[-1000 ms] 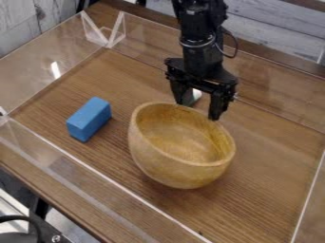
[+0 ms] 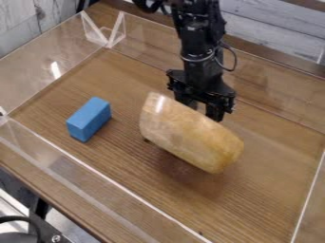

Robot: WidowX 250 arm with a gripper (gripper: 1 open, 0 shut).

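Note:
My black gripper (image 2: 200, 99) reaches down from the top centre in the camera view, its tip just above and behind a pale yellow wooden bowl (image 2: 191, 135). The bowl is tipped over at a steep slant, so mostly its curved outside shows. I cannot tell whether the fingers are open or shut, or whether they touch the bowl.
A blue block (image 2: 87, 119) lies on the wooden table (image 2: 114, 185) to the left of the bowl. The right and front parts of the table are clear.
The bowl has tipped much further over, its inside turning out of sight. My gripper has shifted slightly, staying at the bowl's back side.

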